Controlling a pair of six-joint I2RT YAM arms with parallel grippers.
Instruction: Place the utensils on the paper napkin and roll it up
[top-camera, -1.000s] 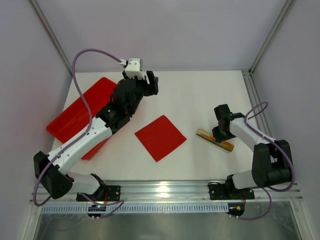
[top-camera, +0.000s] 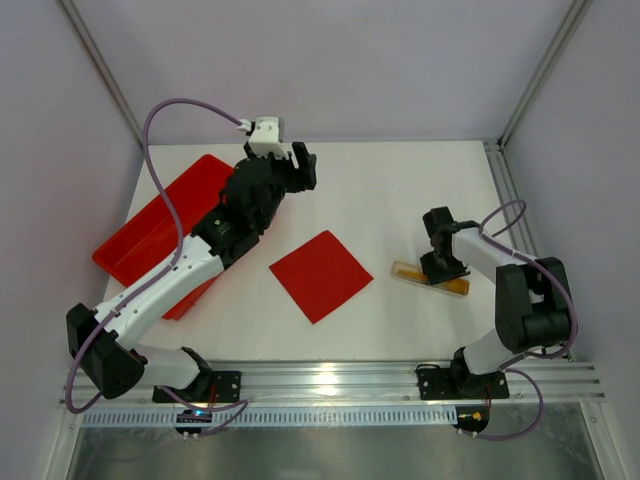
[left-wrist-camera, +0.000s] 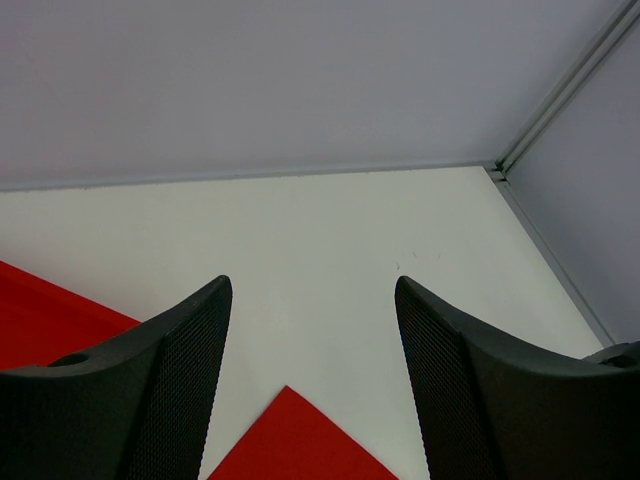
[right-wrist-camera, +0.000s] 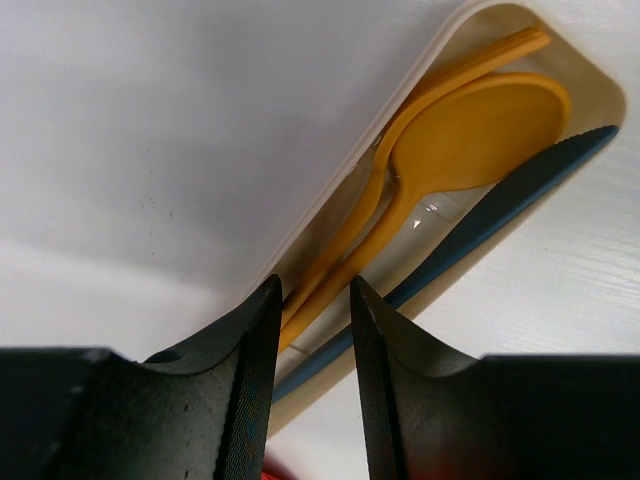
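Observation:
A flat red paper napkin lies spread out mid-table, with nothing on it. Right of it stands a narrow beige tray. Inside, the right wrist view shows an orange spoon, a second orange utensil along the wall, its end type unclear, and a dark blue knife. My right gripper is down at the tray, fingers part open, the orange handles running between its fingers. High on the left, well clear of the napkin, my left gripper stands open and empty.
A large red bin takes up the table's left side, partly beneath my left arm. The white table is clear behind the napkin and between napkin and tray.
My right arm has shifted slightly left, its gripper moving down and slightly toward the back at the tray. The tray has turned a little, its right end swinging backward. Left arm and napkin are unchanged.

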